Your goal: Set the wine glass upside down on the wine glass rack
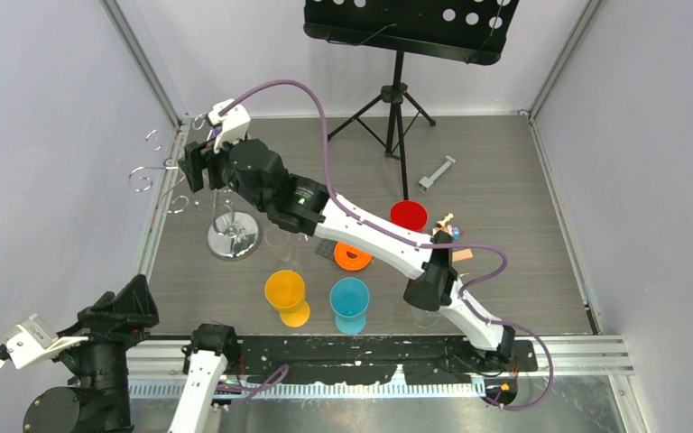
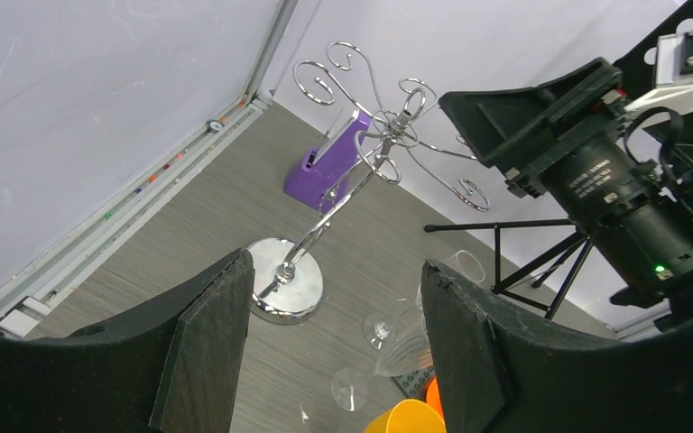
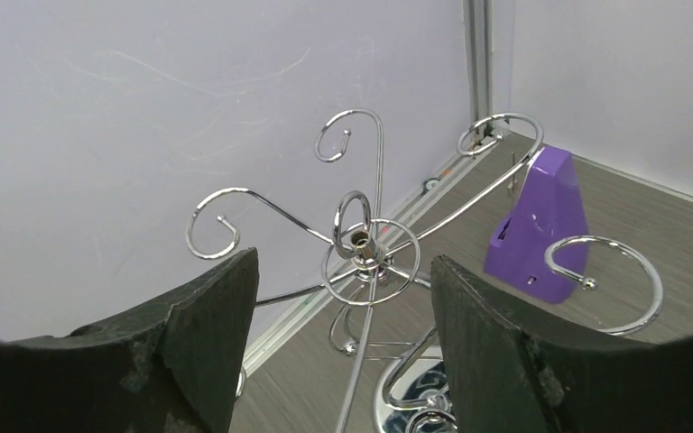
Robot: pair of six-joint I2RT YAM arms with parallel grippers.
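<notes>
The chrome wine glass rack [image 1: 233, 236] stands at the left of the table, its curled arms [image 3: 595, 242] carrying no glass that I can see. My right gripper [image 1: 193, 169] is at the top of the rack, part open with nothing between its fingers; in the right wrist view the rack's hub [image 3: 361, 242] shows beyond the gap. Clear wine glasses [image 2: 406, 350] stand right of the rack base, partly hidden by a finger in the left wrist view. Off the table's front left, my left gripper [image 1: 149, 302] stands open and empty.
A yellow cup [image 1: 286, 290], a blue cup [image 1: 350, 299] and a red cup [image 1: 408, 215] stand on the table, with an orange piece [image 1: 352, 258] between them. Behind the rack is a purple object [image 3: 541, 230]. A black music stand [image 1: 395, 95] rises at the back.
</notes>
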